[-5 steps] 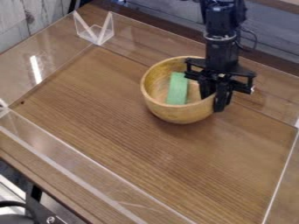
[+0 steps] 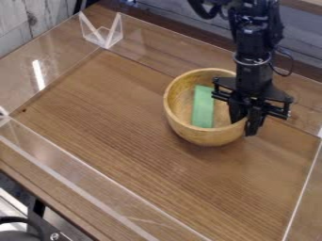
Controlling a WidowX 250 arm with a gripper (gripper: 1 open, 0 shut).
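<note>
A yellow bowl [image 2: 182,111] sits right of centre on the wooden table, with a pale green item [image 2: 204,105] lying inside it. The black gripper [image 2: 244,120] is lowered at the bowl's right rim, appearing shut on that rim; its fingertips are partly hard to make out against the dark arm.
The wooden table [image 2: 113,160] is clear to the left and front. A clear plastic piece [image 2: 104,32] stands at the back left. A pale raised edge runs along the table's sides.
The gripper and bowl have shifted slightly, the bowl a little to the right and down compared with about a second ago.
</note>
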